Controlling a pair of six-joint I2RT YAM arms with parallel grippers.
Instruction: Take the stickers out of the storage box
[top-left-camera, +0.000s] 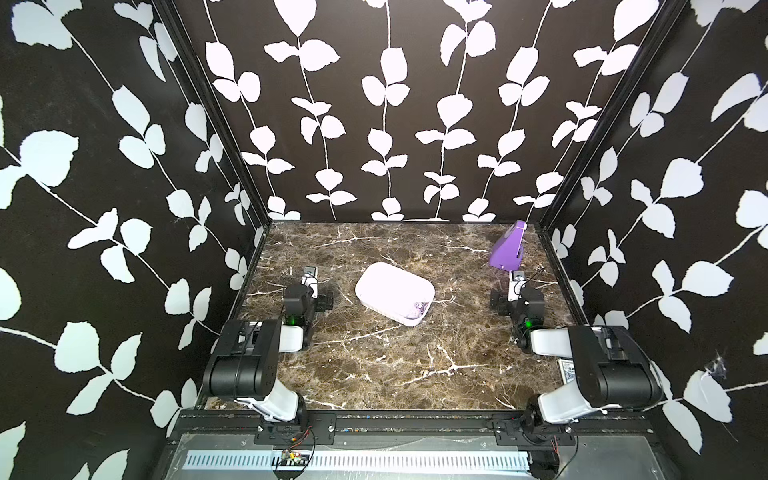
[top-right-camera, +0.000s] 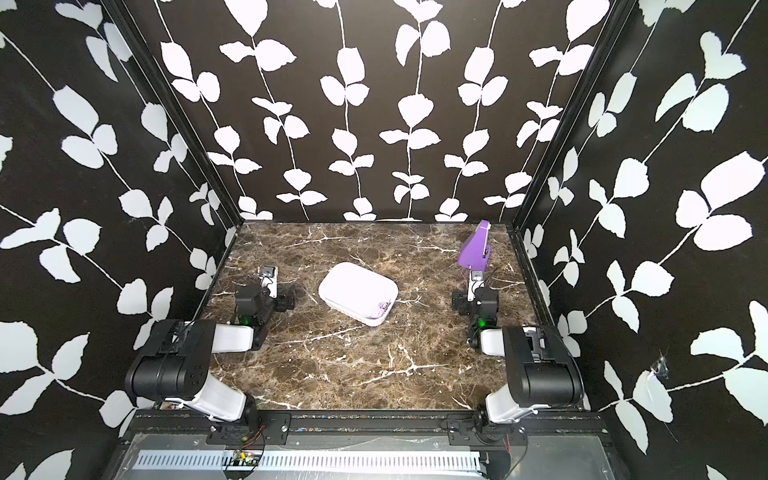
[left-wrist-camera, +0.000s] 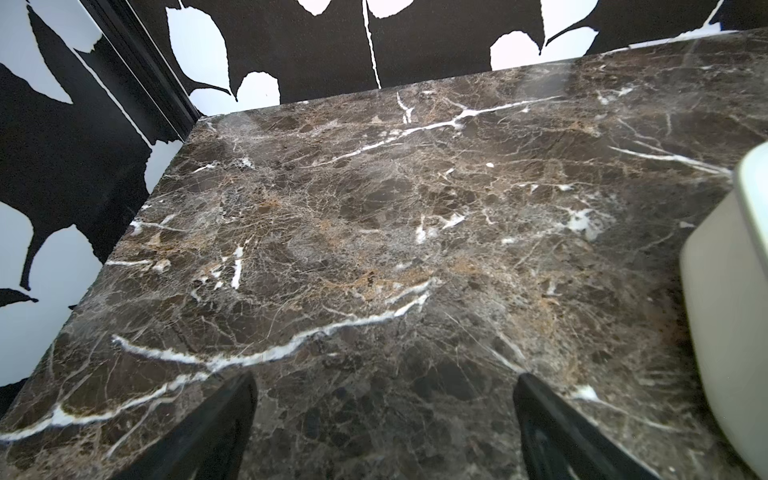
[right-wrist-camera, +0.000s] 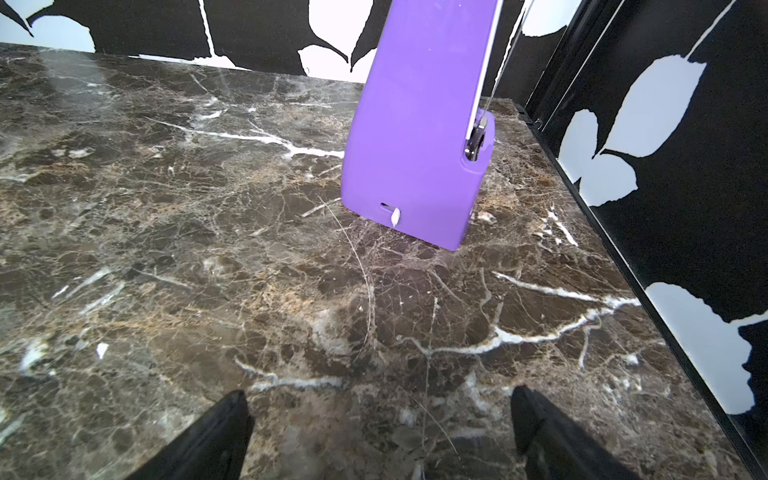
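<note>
A white storage box (top-left-camera: 392, 289) with rounded corners stands open near the middle of the table, a small purple-patterned item inside it at its front right corner. Its side wall (left-wrist-camera: 732, 320) shows at the right edge of the left wrist view. To the left of the box, my left gripper is open and empty, its dark fingers (left-wrist-camera: 212, 432) wide apart over bare table. On the far right, my right gripper also stands open with nothing between its fingers, well away from the box.
A purple wedge-shaped object, like a metronome (right-wrist-camera: 416, 120), stands at the back right, just beyond my right gripper. The marble table (top-left-camera: 400, 368) is bare in front of the box and between the arms. Patterned walls (top-right-camera: 344, 96) enclose the back and sides.
</note>
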